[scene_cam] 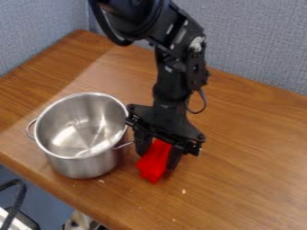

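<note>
My black gripper (160, 147) reaches down from the top of the view to the table, just right of a silver metal pot (67, 135). It is shut on a red object (153, 163), which sits low at the tabletop between its fingers. The gripper's body hides the upper part of the red object. The pot has side handles and looks empty.
The wooden table (240, 180) is clear to the right and at the back left. Grey padded walls stand behind it. Dark cables lie past the table's edge at the lower left.
</note>
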